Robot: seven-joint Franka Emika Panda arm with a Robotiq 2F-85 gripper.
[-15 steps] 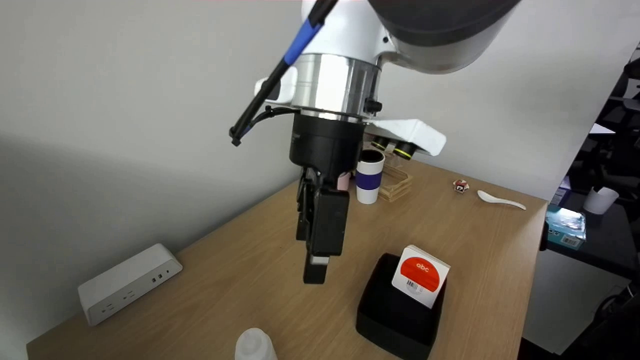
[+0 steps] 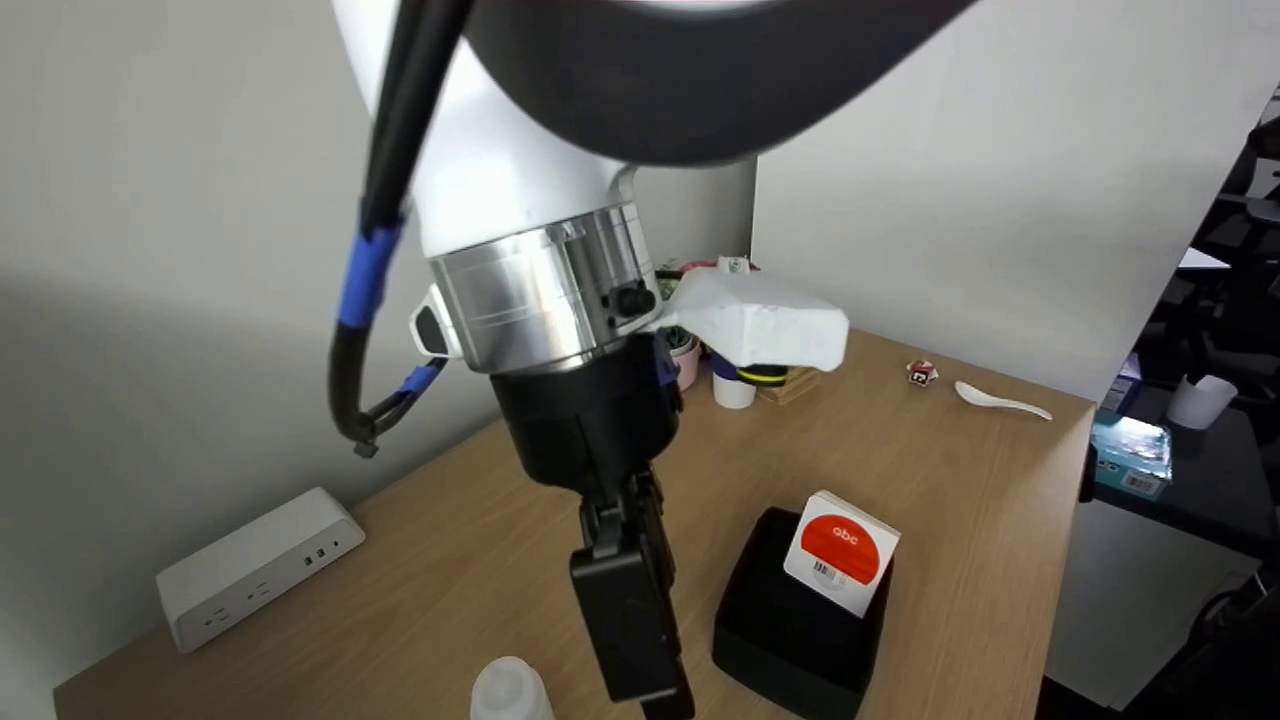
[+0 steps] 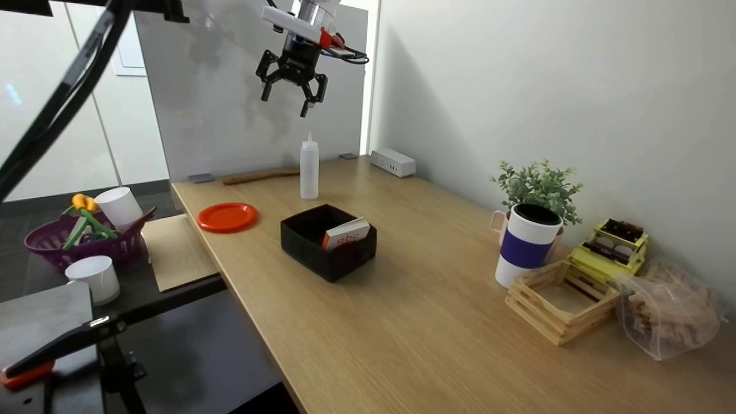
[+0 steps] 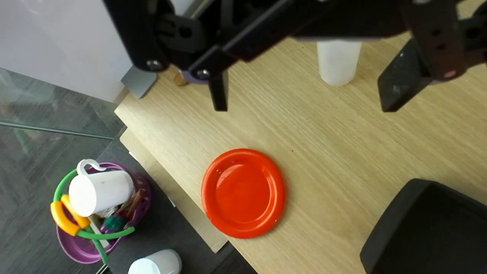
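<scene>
My gripper point(image 3: 284, 102) hangs open in the air above the far end of the table, its fingers spread and nothing between them. In the wrist view, one dark finger point(image 4: 220, 93) shows left of centre and the other to the right, with bare wood below. A translucent squeeze bottle point(image 3: 309, 170) stands upright under and slightly right of the gripper in exterior view 2; its top is hidden in the wrist view. A red plate point(image 4: 242, 193) lies flat near the table edge. The black box point(image 3: 303, 255) holds a white-and-red "abc" box point(image 2: 842, 552), leaning inside it.
A white power strip point(image 2: 260, 566) sits by the wall. At the other end are a tumbler point(image 3: 525, 245), a plant point(image 3: 538, 186), a wooden crate point(image 3: 535, 314) and a plastic bag point(image 3: 666, 310). A purple basket point(image 4: 77, 249) is off the table. The table's middle is clear.
In exterior view 1 the arm has moved left and the gripper has come lower in the picture, now tilted. The bottle, black box and its contents have stayed put.
</scene>
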